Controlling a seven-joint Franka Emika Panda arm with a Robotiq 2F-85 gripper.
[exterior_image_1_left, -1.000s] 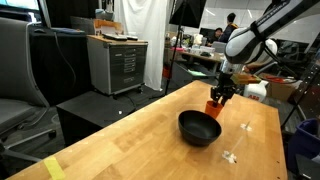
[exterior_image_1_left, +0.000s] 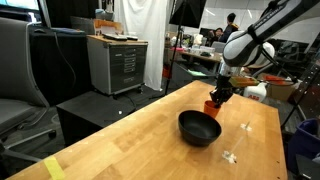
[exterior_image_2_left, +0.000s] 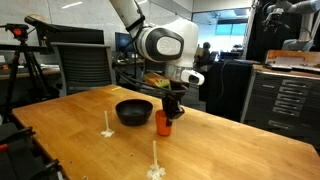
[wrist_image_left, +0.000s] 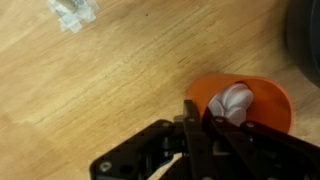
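Observation:
An orange cup (wrist_image_left: 270, 96) with white items inside it shows in the wrist view. My gripper is at the cup's near left rim, its fingers shut with the thin rim apparently between them. From the side, the cup (exterior_image_2_left: 163, 123) looks upright beneath the gripper (exterior_image_2_left: 167, 112); whether its base touches the table cannot be told. Beside the cup is a black bowl (exterior_image_1_left: 199, 127), whose inside looks empty. Only the bowl's dark edge (wrist_image_left: 307, 40) enters the wrist view, at the upper right.
The wooden table (exterior_image_1_left: 120, 145) has wide free room around the cup and bowl. Whitish taped spots (exterior_image_2_left: 155, 172) mark its surface. An office chair (exterior_image_1_left: 28, 85) and a drawer cabinet (exterior_image_1_left: 117, 66) stand beyond the table.
The arm and gripper have shifted only slightly at the cup. The bowl stays in its place.

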